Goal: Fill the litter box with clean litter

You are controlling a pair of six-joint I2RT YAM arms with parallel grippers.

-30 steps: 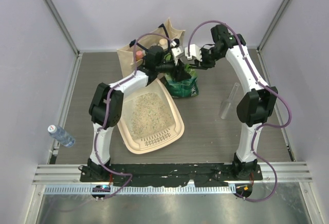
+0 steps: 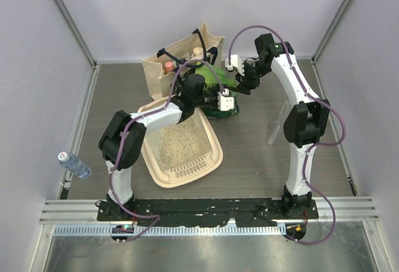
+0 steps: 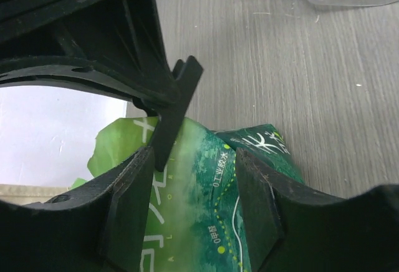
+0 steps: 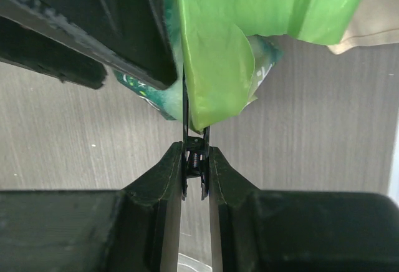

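Note:
A green litter bag (image 2: 222, 110) stands behind and to the right of the cream litter box (image 2: 212, 163), which has a layer of pale litter (image 2: 181, 142) inside. My left gripper is open over the bag, whose printed green side (image 3: 193, 203) shows between and beyond its fingers. At the bag's upper edge, my right gripper is shut on a black clip-like piece (image 4: 194, 150). The bag's light green flap (image 4: 215, 72) reaches between the two thin bars of that piece. In the left wrist view the same black bar (image 3: 177, 110) lies across the bag's top. The bag's opening is hidden.
Behind the box stands a beige tote bag (image 2: 156, 75) with bottles inside. A clear scoop (image 2: 275, 127) lies on the right, a blue bottle (image 2: 74, 165) at the far left. The tabletop (image 2: 249, 166) right of the box is bare except for the clear scoop and the green bag.
My left gripper moved toward me and a little to the right over the bag. Light green bag material now spreads wider at the top.

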